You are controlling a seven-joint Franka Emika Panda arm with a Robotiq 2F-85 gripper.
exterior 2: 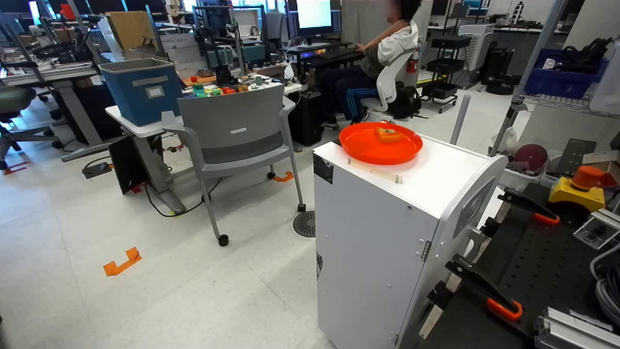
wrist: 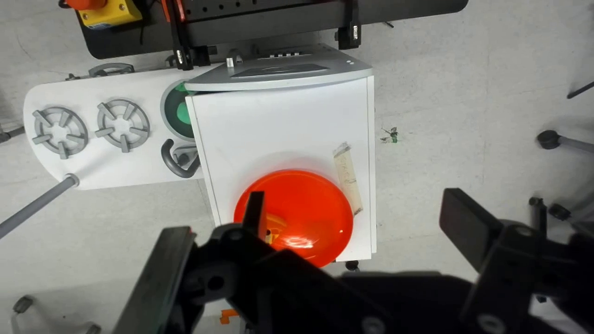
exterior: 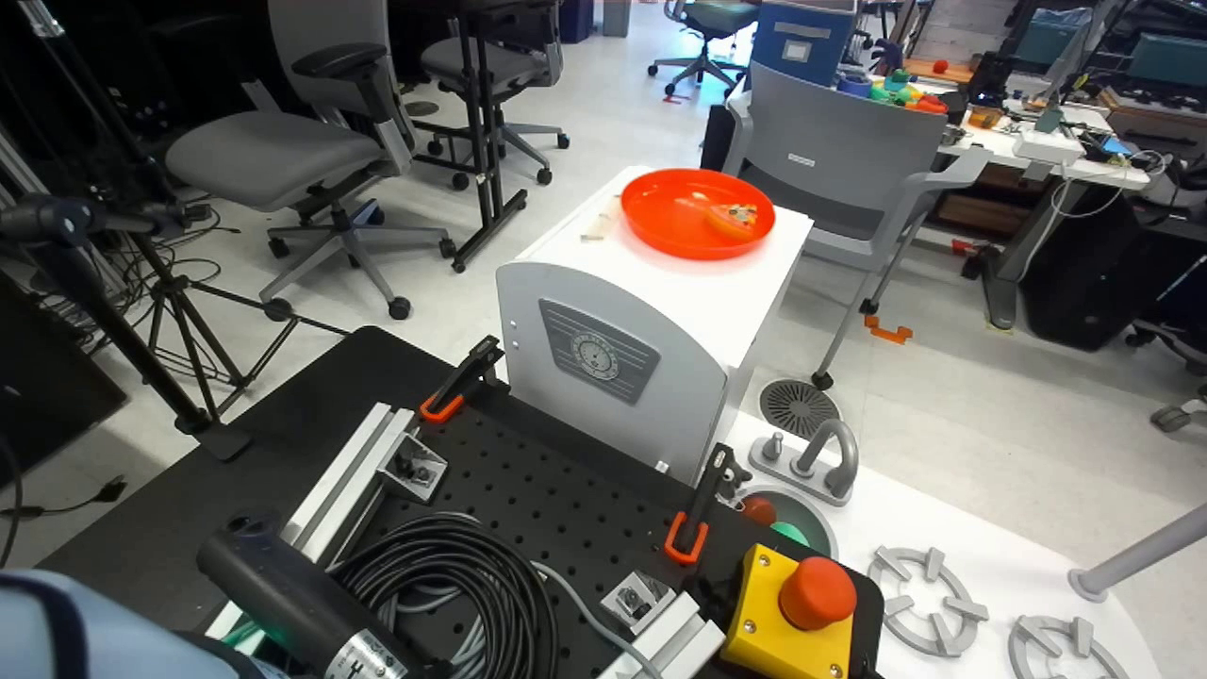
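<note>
On the white cabinet top [exterior: 679, 289] rests a round orange-red plate [exterior: 668, 226], seen from above in the wrist view. A small yellow-orange piece of food, perhaps a pizza slice [exterior: 737, 215], lies in the plate, to one side of its middle. My gripper is open, its two dark fingers wide apart and nothing between them; the left finger covers part of the plate and of the slice. Both exterior views leave the gripper out. In the sink basin [exterior: 820, 511] sit a reddish-brown thing [exterior: 759, 509] and a green one [exterior: 792, 532], partly hidden.
Beside the cabinet are a curved grey faucet [exterior: 839, 453] and two grey burners [exterior: 928, 600]. Black clamps [exterior: 702, 504] and a yellow box with a red stop button [exterior: 818, 592] stand on the black table. A grey chair [exterior 2: 238, 134] is behind the cabinet. Bare cabinet top surrounds the plate's near side.
</note>
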